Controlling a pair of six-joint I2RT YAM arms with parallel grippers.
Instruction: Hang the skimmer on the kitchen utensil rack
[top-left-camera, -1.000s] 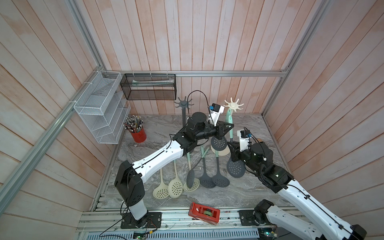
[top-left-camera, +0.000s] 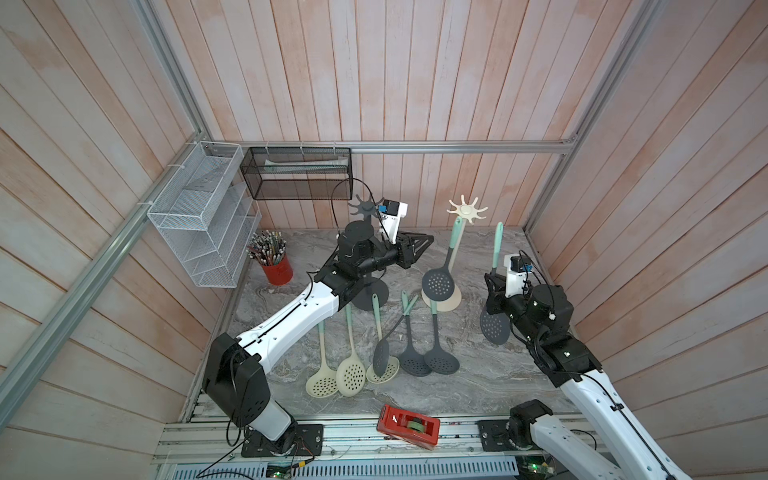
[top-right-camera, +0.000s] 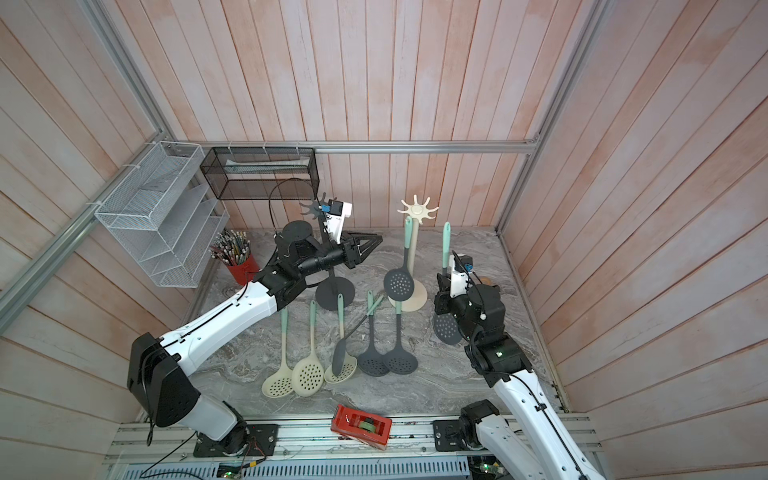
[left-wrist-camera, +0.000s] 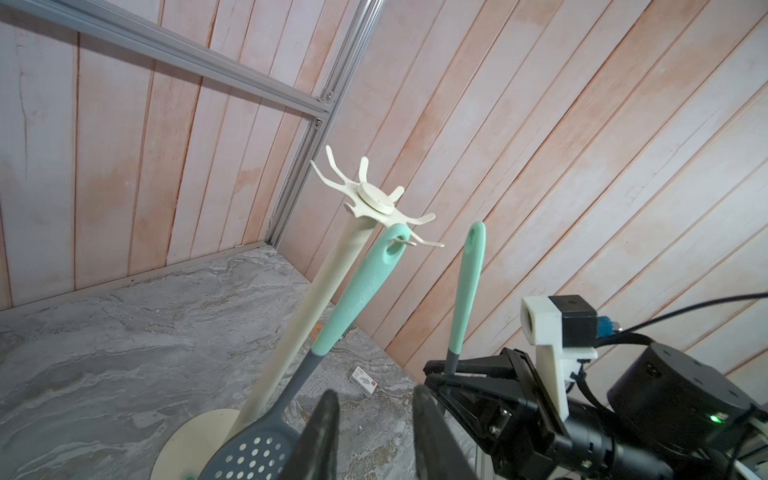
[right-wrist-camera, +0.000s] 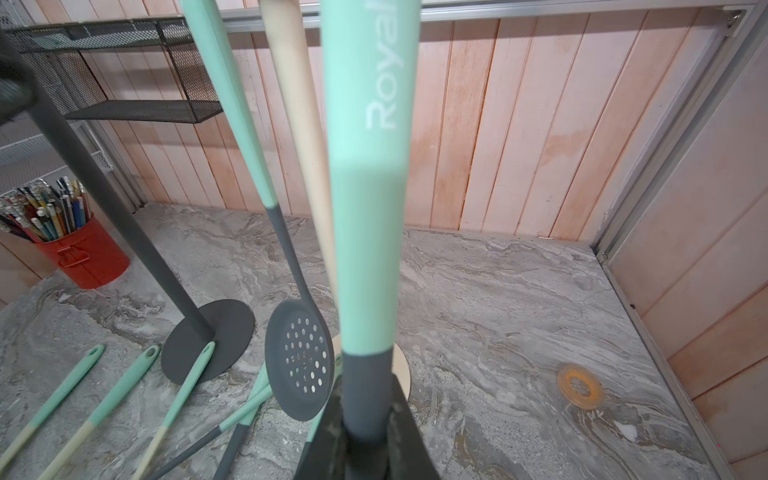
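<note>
My right gripper (top-left-camera: 493, 285) is shut on an upright skimmer (top-left-camera: 494, 326) by its handle, right of the cream rack (top-left-camera: 466, 209). Its mint handle (right-wrist-camera: 369, 184) fills the middle of the right wrist view. One dark skimmer (top-left-camera: 437, 282) hangs on the cream rack, its handle loop at an arm of the rack (left-wrist-camera: 376, 200). My left gripper (top-left-camera: 421, 244) is open, empty, left of that rack; in the left wrist view its blurred fingers stand apart.
A dark rack (top-right-camera: 336, 294) stands behind my left arm. Several utensils lie across the front of the counter. A red pen holder (top-left-camera: 277, 272), wire baskets (top-left-camera: 192, 209) and a red tape dispenser (top-left-camera: 406, 425) are around them. The right rear counter is fairly clear.
My left gripper has moved left and up, away from the cream rack. My right gripper has moved right with the skimmer, which is now raised higher.
</note>
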